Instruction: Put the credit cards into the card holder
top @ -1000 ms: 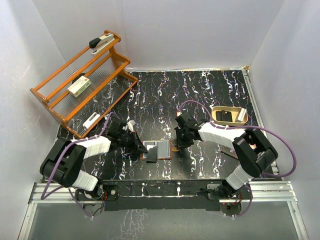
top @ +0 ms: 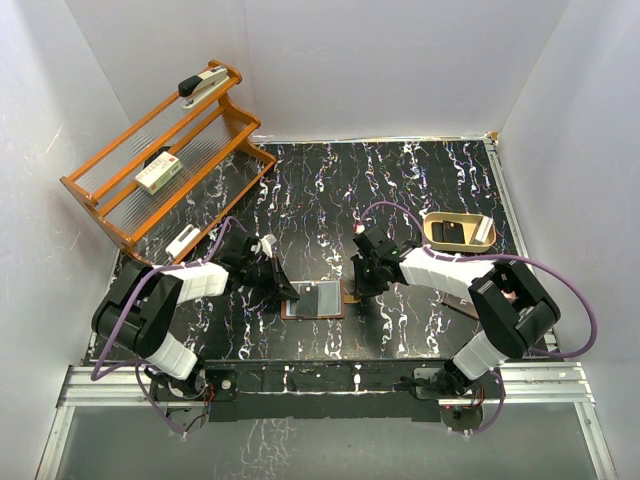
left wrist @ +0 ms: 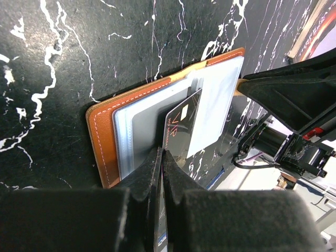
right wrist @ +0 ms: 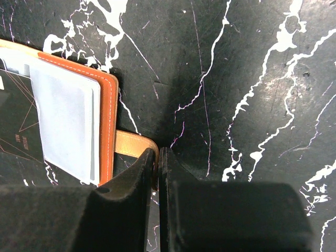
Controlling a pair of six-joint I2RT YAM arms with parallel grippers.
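The brown leather card holder (top: 341, 308) lies open on the marbled table between my arms, its clear sleeves facing up. A black card (left wrist: 181, 128) with an orange print and a pale chip sits in the middle, mostly within the holder's outline. At that card's near edge, my left gripper is shut, its fingertips touching it; whether the edge is pinched between them, I cannot tell. On the holder's right side, my right gripper is shut on the tan strap (right wrist: 130, 143), seen in the right wrist view.
A tan tray (top: 433, 219) with black and white items stands at the back right. A wooden rack (top: 258, 152) with a stapler (top: 205, 86) and a small box (top: 158, 173) fills the back left. Behind the holder, the table's middle is clear.
The black card has slid away from the front edge, further within the holder's outline. My left gripper has shifted slightly with it. The right gripper stays at the strap.
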